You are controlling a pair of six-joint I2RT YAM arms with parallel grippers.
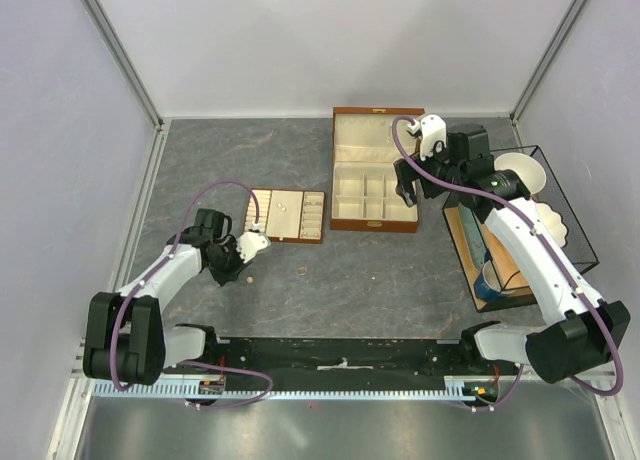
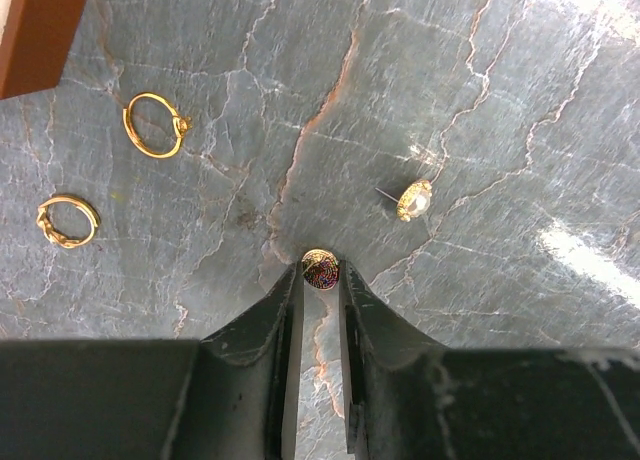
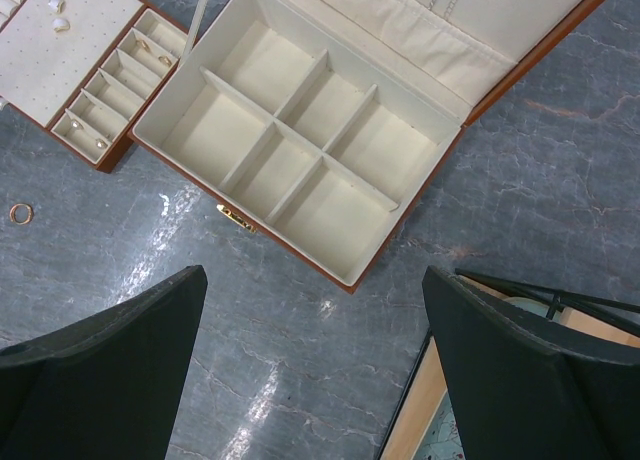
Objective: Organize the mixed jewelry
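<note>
My left gripper is shut on a small round gold earring with a dark face, held at its fingertips. Right of it on the marble lies a gold stud earring point(image 2: 414, 200); to its left lie two gold rings point(image 2: 153, 126). My right gripper is open and empty above the front of the compartment box point(image 3: 300, 150), whose lid stands raised with chains in it. The divided tray point(image 1: 287, 215) left of that box holds small pieces in some slots.
A wire rack point(image 1: 520, 290) with plates and a blue cup stands at the right. The counter's middle front is mostly clear, apart from a ring point(image 3: 21, 213) and small pieces.
</note>
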